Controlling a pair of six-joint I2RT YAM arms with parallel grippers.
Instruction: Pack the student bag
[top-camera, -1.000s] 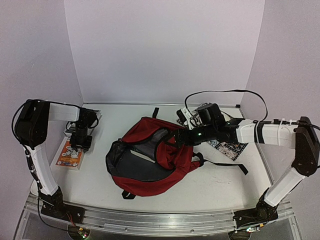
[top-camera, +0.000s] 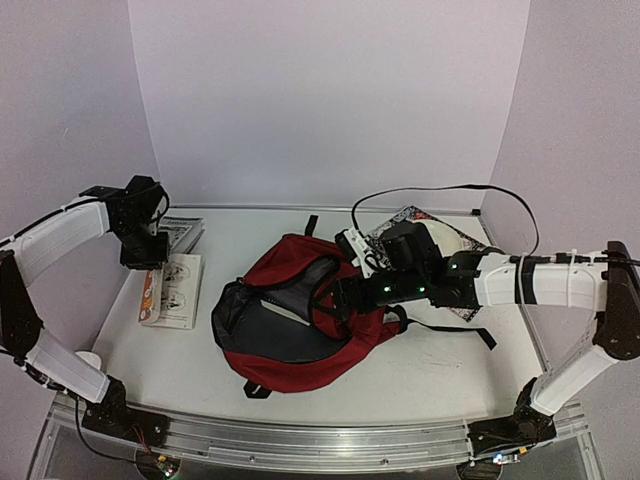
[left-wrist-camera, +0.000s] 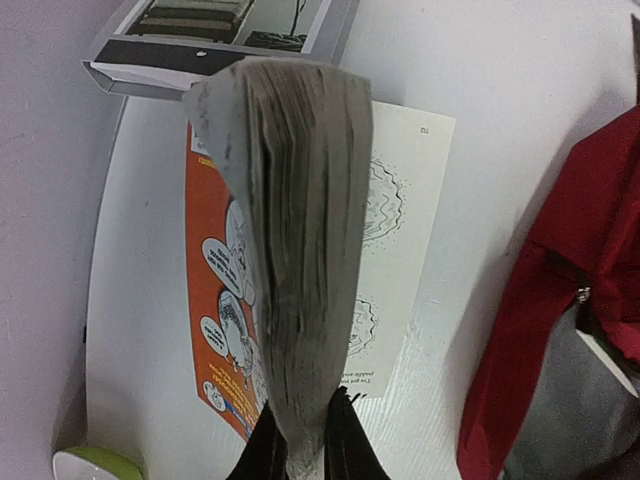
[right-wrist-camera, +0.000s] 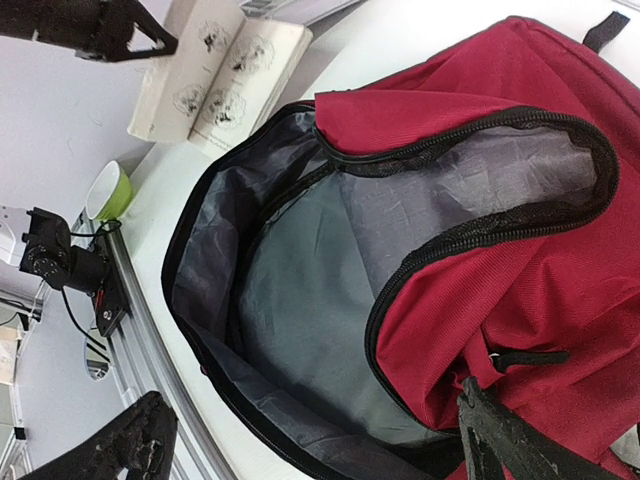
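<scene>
An orange-covered book (top-camera: 182, 292) lies at the left of the table, part of it spread flat with a printed page showing. My left gripper is shut on a thick bunch of its pages (left-wrist-camera: 310, 200), which stands raised from the rest. The orange cover (left-wrist-camera: 215, 290) shows beneath. In the middle lies the red student bag (top-camera: 300, 375), its main compartment unzipped and its grey lining (right-wrist-camera: 310, 290) visible. Over the bag's right side hangs my right gripper, open, its fingers wide apart with nothing between them.
Behind the book sits a grey box-like item (top-camera: 183, 232). A black-and-white patterned item (top-camera: 410, 217) lies behind the right arm. Near the front left is a green-and-white cup (right-wrist-camera: 110, 192). Bare table separates book and bag.
My left gripper has risen and shifted slightly left, lifting pages so that the book now lies open. The right gripper has moved slightly left and toward the front over the bag.
</scene>
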